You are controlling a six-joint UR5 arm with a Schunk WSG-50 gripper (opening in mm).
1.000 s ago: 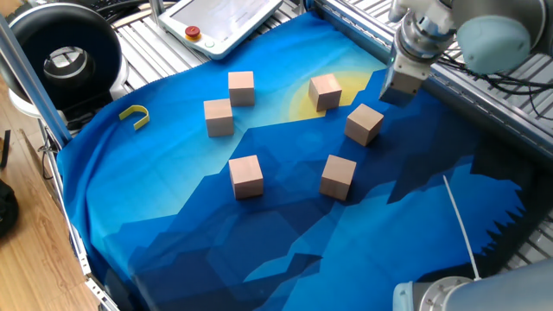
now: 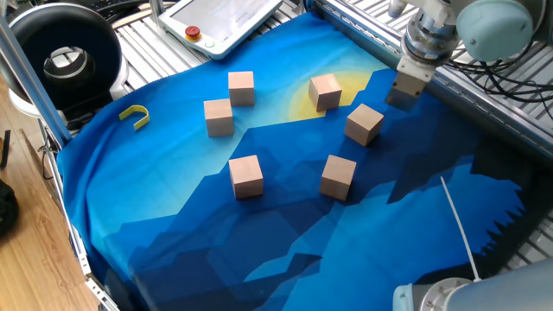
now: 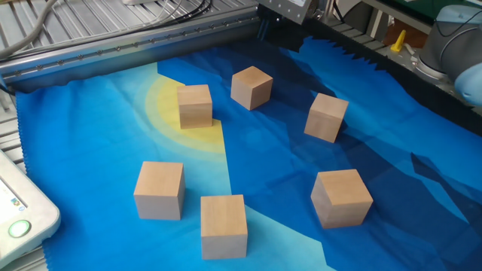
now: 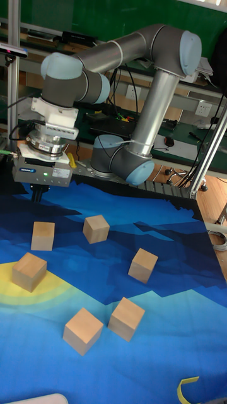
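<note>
Several plain wooden cubes stand apart in a loose ring on the blue printed cloth (image 2: 285, 225). In exterior view 1 the cube closest to my gripper (image 4: 37, 194) is the one on dark blue (image 2: 364, 125); another cube (image 2: 325, 92) sits at the yellow patch. Two cubes, one farther back (image 2: 241, 88) and one slightly nearer (image 2: 219, 118), stand close together on light blue. Toward the front are a left cube (image 2: 246, 177) and a right cube (image 2: 337, 178). Above the cloth's far edge, my gripper hangs clear of every cube. Its dark fingers blend into the background, hiding their opening.
A yellow hooked piece (image 2: 135, 116) lies near the cloth's left edge. The tablet with a red button (image 2: 193, 33) rests behind the cloth. A metal rail (image 3: 135, 56) borders the cloth near my gripper. The ring's centre is bare cloth.
Over the last second my gripper has shifted and turned slightly near the far edge, ending a little right and lower in exterior view 1. The cubes have stayed put.
</note>
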